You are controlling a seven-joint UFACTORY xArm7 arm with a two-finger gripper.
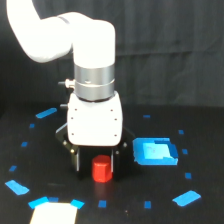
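A small red block (101,169) stands on the black table just below the white hand of my gripper (98,163). The dark fingers reach down around the block's sides and hardly stand out from the black background. Whether they touch the block or leave a gap cannot be made out. To the right, apart from the gripper, sits a shallow blue tray (155,153).
Flat blue tape strips (186,198) and several small blue squares mark the black table. A pale square (53,213) lies at the front left edge. Open table surrounds the block, with a dark curtain (170,60) behind.
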